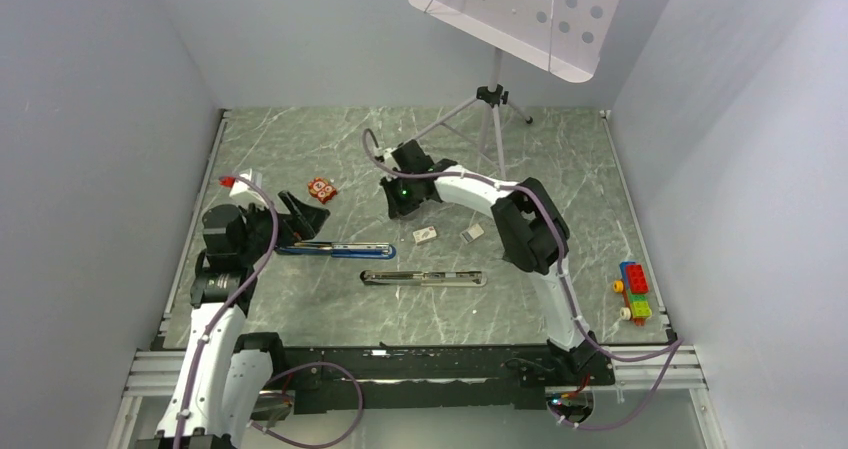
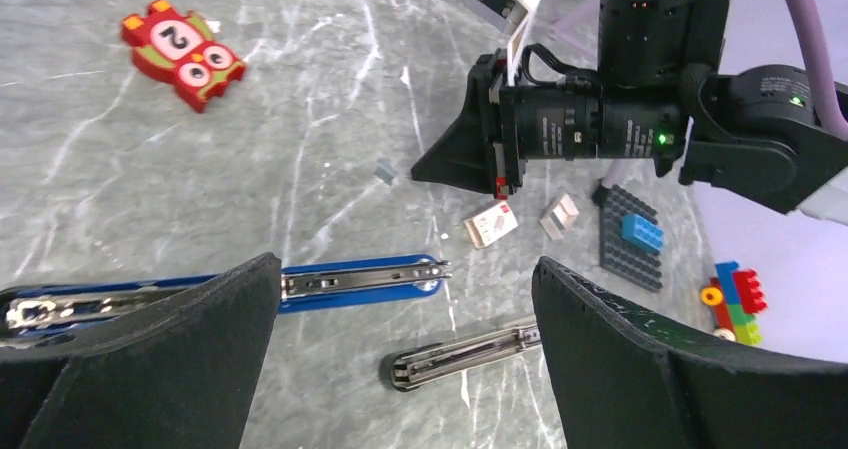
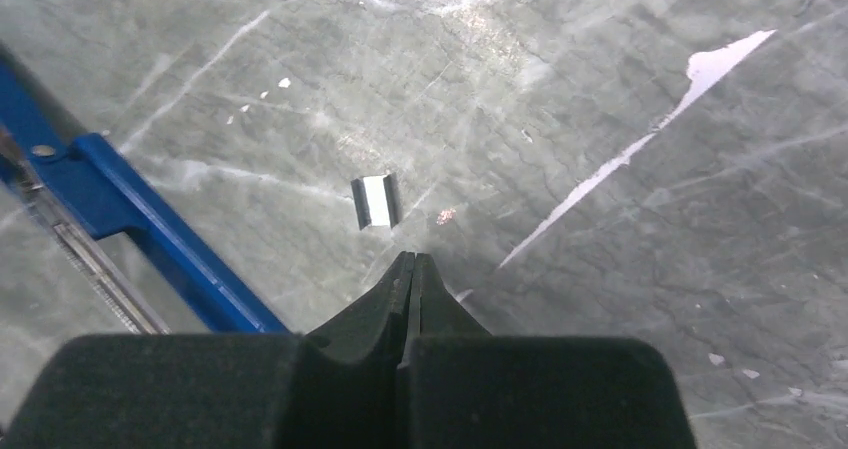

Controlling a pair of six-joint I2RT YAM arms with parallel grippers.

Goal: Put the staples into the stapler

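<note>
In the right wrist view the small silver staple strip (image 3: 376, 201) lies on the table, just past the tips of my right gripper. That gripper is shut with nothing between its fingers, and a gap of table separates it from the strip. The opened blue stapler (image 1: 340, 250) lies in front of my left gripper (image 1: 313, 212); its metal channel faces up. In the left wrist view my left gripper is open, its fingers wide apart with nothing held and part of the blue stapler (image 2: 360, 281) seen between them.
A second, dark opened stapler (image 1: 424, 278) lies nearer the front. Two small pale boxes, one of them a staple box (image 1: 425, 234), sit right of the blue stapler. An owl toy (image 1: 322, 190) lies behind it; toy bricks (image 1: 635, 292) and a tripod stand (image 1: 490, 109) are farther off.
</note>
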